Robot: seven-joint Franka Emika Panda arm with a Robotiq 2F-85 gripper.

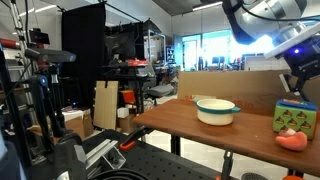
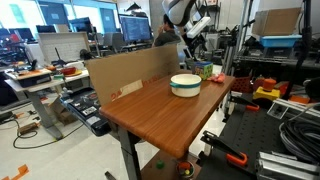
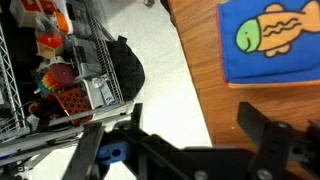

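Observation:
In the wrist view my gripper stands open, its two dark fingers wide apart, with nothing between them. The blue top of a box with an orange-and-green fish picture lies below and to the upper right of the fingers. Exterior view 1 has this blue, green and yellow box at the table's right end, under the arm. A pink-red object rests on the table in front of the box. A white bowl with a green rim sits farther left on the table, apart from the box.
The brown table is bare on its near side in exterior view 2. A tall brown panel runs along its far edge. Beyond the table edge, the wrist view shows white floor and a rack with clutter.

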